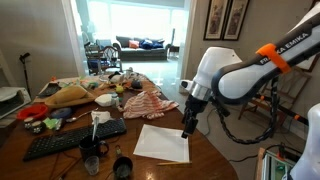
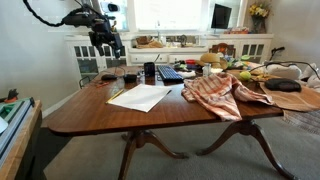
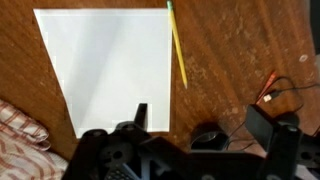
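Observation:
A white sheet of paper [image 1: 162, 142] lies flat on the wooden table, and a yellow pencil [image 3: 178, 45] rests along its edge in the wrist view. My gripper is open, its fingers wide apart with bare table and the paper's edge showing between them. From the side, the gripper [image 1: 187, 112] hangs in the air above the table near the paper, touching nothing.
A black mug [image 1: 91, 155] and a dark cup [image 1: 122, 166] stand left of the paper, with a keyboard [image 1: 72, 139] behind. A checked cloth [image 1: 148, 105] lies beyond the paper. An orange pen [image 3: 267, 86] and cables lie on the table.

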